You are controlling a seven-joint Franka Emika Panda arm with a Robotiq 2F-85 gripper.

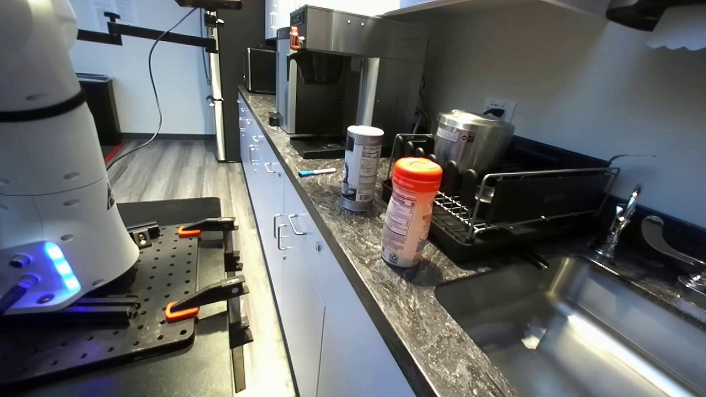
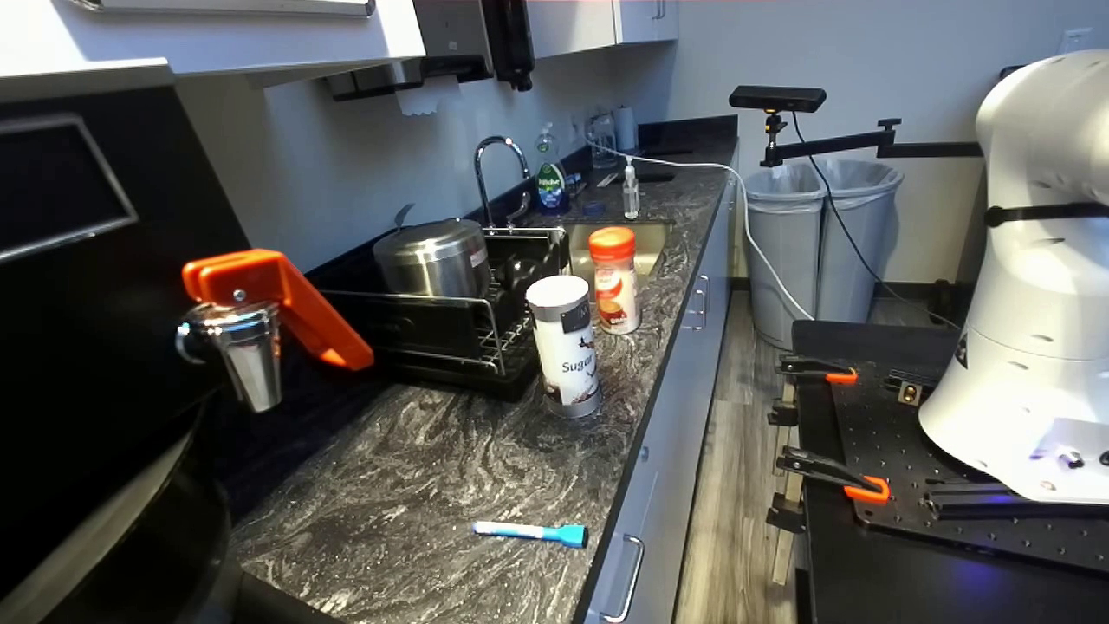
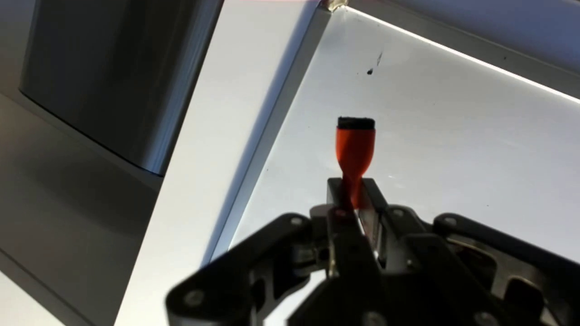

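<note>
In the wrist view my gripper is shut on a slim red object (image 3: 354,151), likely a marker. Its flared end, topped in black, sticks out past the fingertips, and the rest is hidden between the fingers. Behind it is a pale flat panel (image 3: 435,136), apparently a cabinet underside. A similar blue marker (image 2: 530,534) lies on the dark counter. Farther along the counter stand a white Sugar canister (image 2: 567,354) and a red-lidded container (image 2: 615,291), both upright. Neither exterior view shows the gripper.
A dish rack (image 1: 529,198) holding a steel pot (image 1: 471,142) sits against the wall, beside the sink (image 1: 576,331). The coffee machine (image 1: 360,53) stands at the counter's other end. Bare counter (image 2: 416,489) surrounds the blue marker. Overhead cabinets (image 2: 593,26) limit the height.
</note>
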